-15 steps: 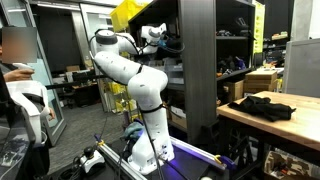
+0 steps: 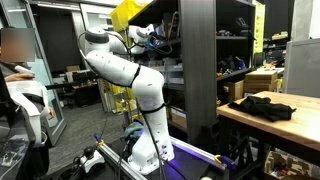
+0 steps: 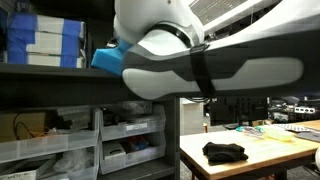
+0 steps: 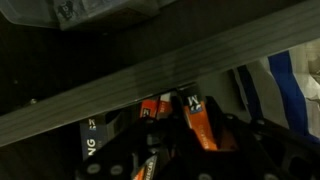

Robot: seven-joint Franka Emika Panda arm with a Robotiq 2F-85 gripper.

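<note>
In the wrist view my gripper is shut around a narrow orange and dark item (image 4: 201,126). Its dark fingers blend into the shadow, so the exact contact is hard to make out. Red and orange boxes (image 4: 148,108) sit just to the left of it, near a black box with white lettering (image 4: 93,135). From outside, the arm (image 2: 120,70) reaches up to the upper part of the dark shelf unit; what the gripper holds is too small to tell there.
A shelf edge (image 4: 150,72) crosses the wrist view, with a clear container (image 4: 105,12) beyond it. Blue-and-white striped material (image 4: 292,95) lies at the right. A wooden table (image 2: 285,122) carries a black cloth (image 2: 262,108). Clear drawers (image 3: 130,128) fill the lower shelves.
The arm's upper end has moved left, away from the shelf unit, over the last second. The base, table and cloth look the same.
</note>
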